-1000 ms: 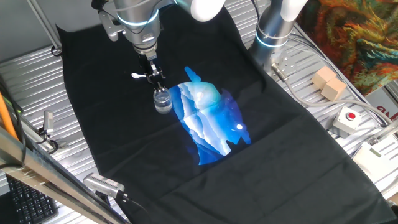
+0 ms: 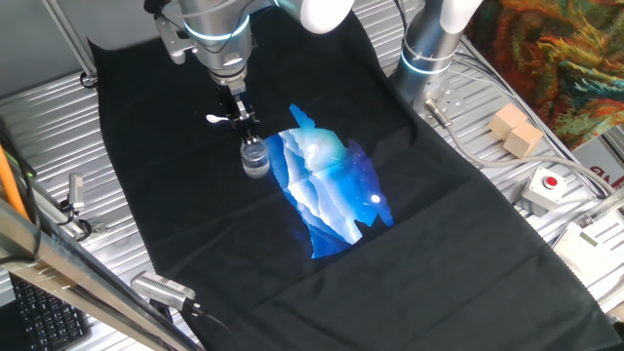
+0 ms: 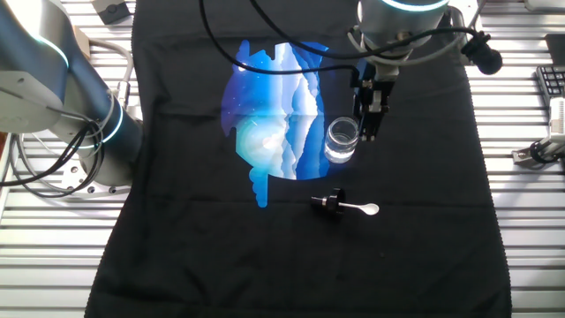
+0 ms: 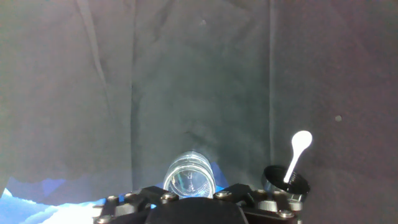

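A clear glass jar [image 2: 254, 159] stands at the edge of a blue and white printed picture [image 2: 322, 185]. My gripper [image 3: 367, 134] points down right beside the jar [image 3: 341, 141]; the views do not settle whether they touch. In the wrist view the jar [image 4: 189, 176] shows just beyond the gripper's dark hardware, and how far apart the fingers stand is unclear. A white spoon [image 4: 301, 148] with a black round piece [image 4: 273, 178] at its handle end lies on the cloth, apart from the jar.
Black cloth [image 2: 419, 283] covers the table, with wide clear areas around the picture. Two wooden blocks [image 2: 515, 132] and a red-button box [image 2: 544, 188] sit off the cloth at the right. A loose cable [image 3: 291, 67] hangs across exterior view 2.
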